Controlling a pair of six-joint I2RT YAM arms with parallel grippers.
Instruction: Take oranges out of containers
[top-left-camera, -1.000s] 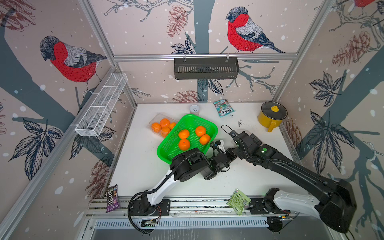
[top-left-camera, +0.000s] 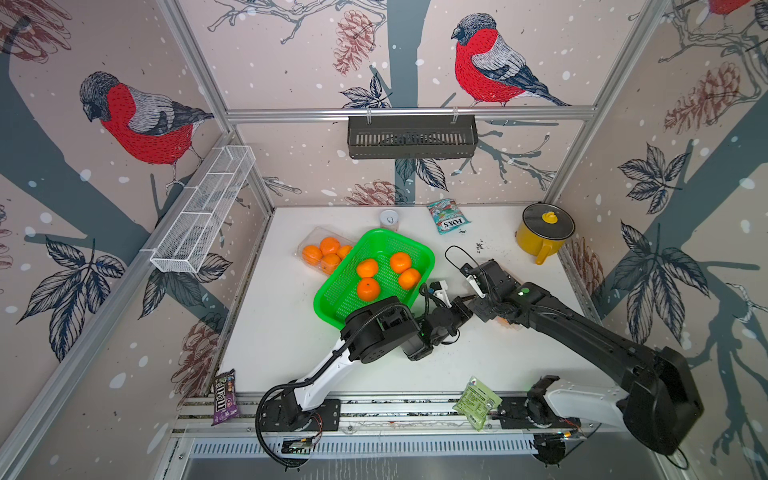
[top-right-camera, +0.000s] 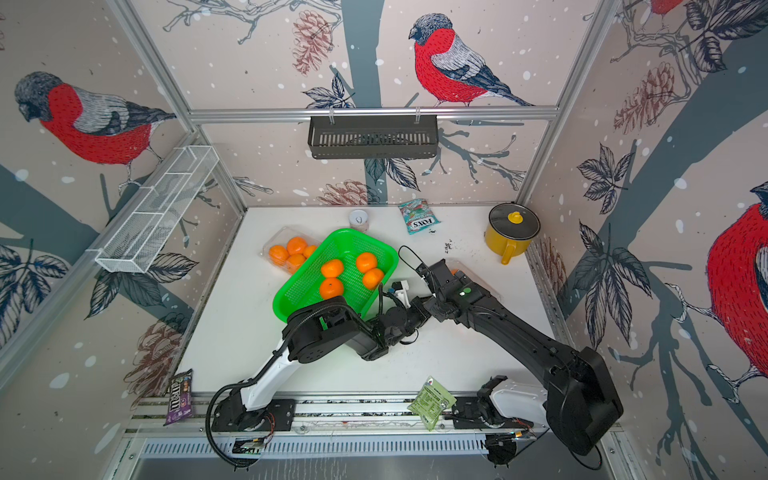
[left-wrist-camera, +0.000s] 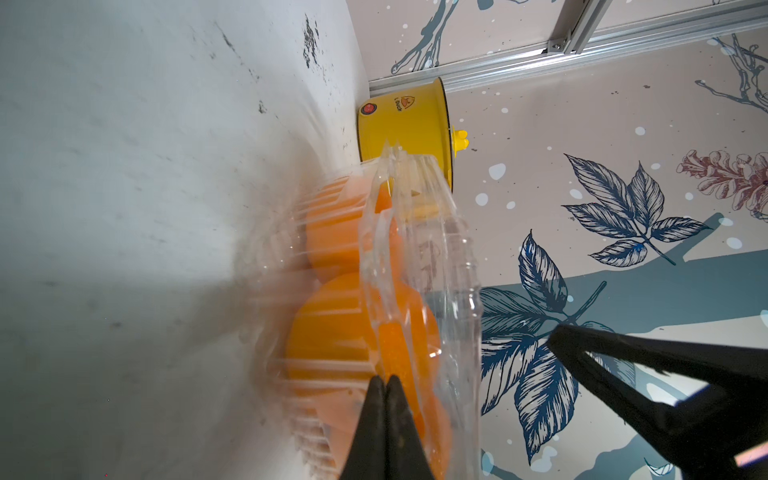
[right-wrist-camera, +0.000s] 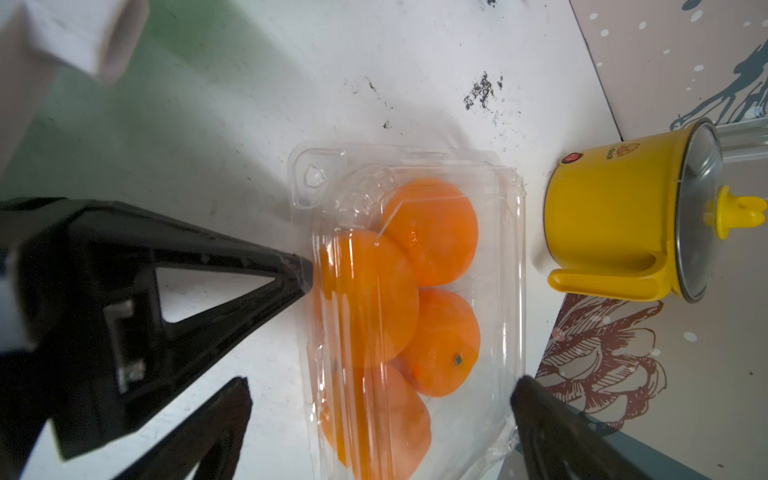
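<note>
A clear plastic container (right-wrist-camera: 504, 240) holds several oranges (right-wrist-camera: 438, 340) on the right half of the table. Its lid looks closed in the right wrist view. The shut left gripper has its tips at the container's near left edge; I cannot tell whether they are under the rim. Above the same box, my right gripper is open, its fingers (right-wrist-camera: 552, 428) wide apart with nothing gripped. In the top left view the right arm mostly covers this box. The green basket (top-left-camera: 332, 308) has several loose oranges (top-left-camera: 368, 289) in it.
Another clear container (top-left-camera: 308, 236) with oranges stands behind the basket's left side. A yellow pot (top-left-camera: 537, 238) is at the back right, a blue packet (top-left-camera: 448, 215) and a small cup (top-left-camera: 389, 218) at the back. Table space at the front left is free.
The right arm has shifted and turned slightly over the right-hand container, its elbow a little to the left. My left arm and the basket look unmoved.
</note>
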